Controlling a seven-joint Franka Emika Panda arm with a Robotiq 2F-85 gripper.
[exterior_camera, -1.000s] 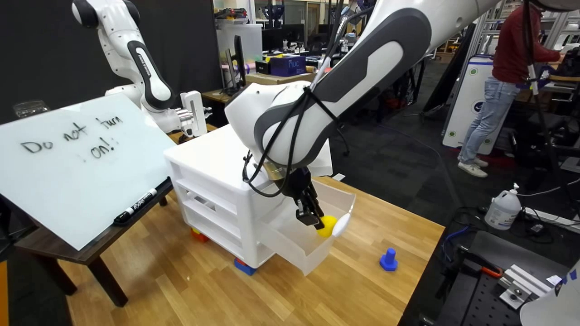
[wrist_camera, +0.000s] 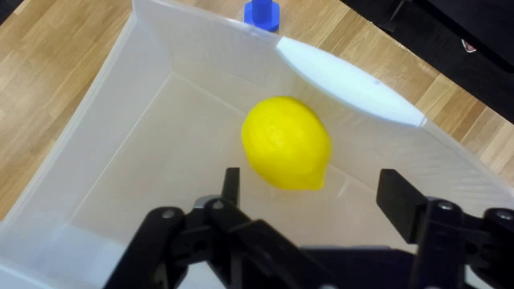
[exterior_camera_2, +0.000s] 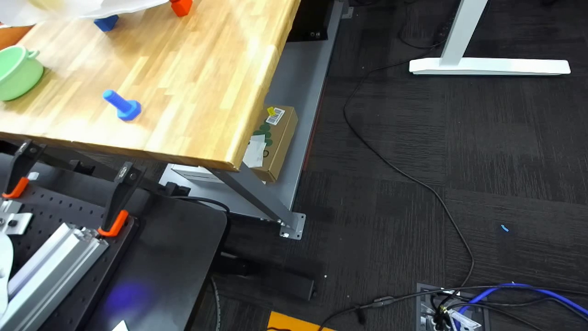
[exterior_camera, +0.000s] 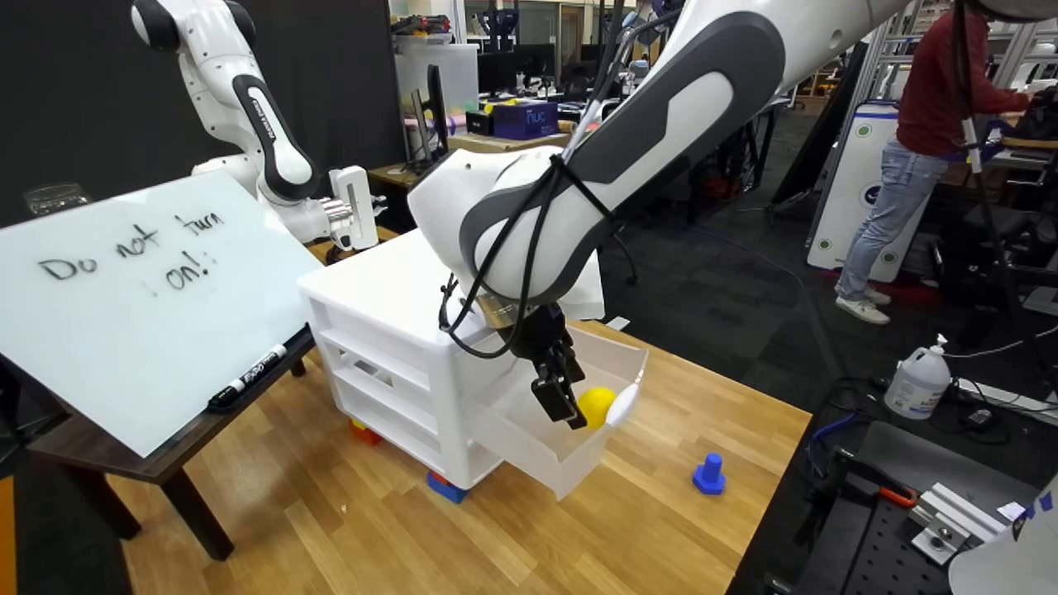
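A yellow lemon (wrist_camera: 286, 143) lies on the floor of the pulled-out translucent drawer (wrist_camera: 135, 168), close to its front wall. In the wrist view my gripper stands open over the drawer, its black fingers (wrist_camera: 231, 185) wide apart. The lemon shows beyond the fingertips and nothing appears clasped. From the first exterior view, the gripper (exterior_camera: 562, 388) reaches down into the drawer, with part of the lemon (exterior_camera: 597, 406) visible beside it. The second exterior view does not show the gripper.
The drawer belongs to a white cabinet (exterior_camera: 397, 287). A blue bolt-shaped piece (exterior_camera: 709, 474) stands on the table in front of the drawer, and a green pot (exterior_camera_2: 21, 74) is nearby. A tilted whiteboard (exterior_camera: 149, 297) occupies the left. Bare tabletop lies around the bolt.
The fingers look farther spread in the first exterior view, one reaching lower beside the lemon. The lemon stays in the drawer at nearly the same place; the arm has barely shifted.
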